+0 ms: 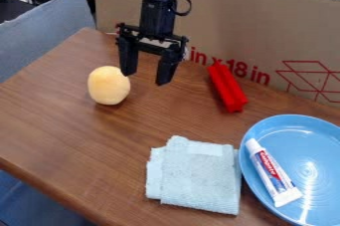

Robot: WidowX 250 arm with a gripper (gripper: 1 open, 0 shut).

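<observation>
My black gripper hangs open over the back middle of the wooden table, nothing visible between its fingers. Just below and left of it sits a round pale-yellow object. A red elongated object lies to the right, near the cardboard. A folded light-blue cloth is at the front middle. At the right, a blue plate holds a white toothpaste tube.
A large cardboard panel stands along the back of the table. A grey padded surface borders the left. The table's left and centre have bare room.
</observation>
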